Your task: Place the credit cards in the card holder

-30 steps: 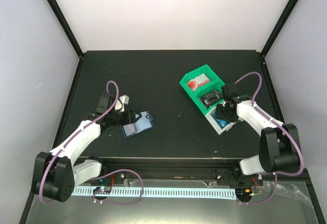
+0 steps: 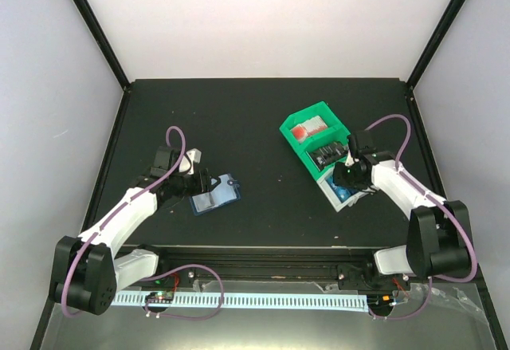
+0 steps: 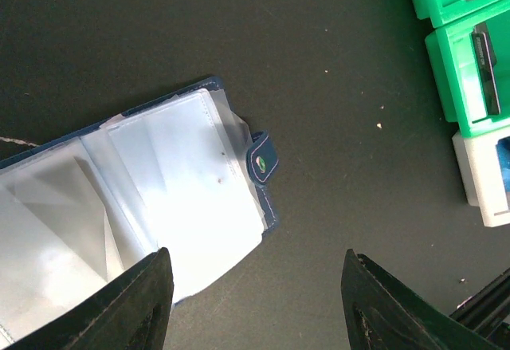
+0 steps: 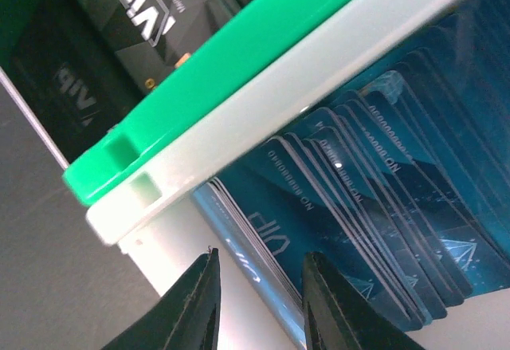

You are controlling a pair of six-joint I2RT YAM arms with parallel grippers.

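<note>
In the left wrist view, the blue-edged card holder lies opened, showing clear sleeves. My left gripper is open above its near side, with nothing between its fingers. Several blue credit cards stand in a row inside the white box in the right wrist view. One card leans apart at the row's near end. Around its edge my right gripper is part open, one finger close to the gap behind that card. Whether either finger touches it I cannot tell.
A green bin adjoins the white box, holding a red-and-white item and black cards in separate compartments. Black table surface lies bare between holder and bin.
My right arm is now slightly nearer the front. The white box has slid slightly toward the front left. My left arm stays still.
</note>
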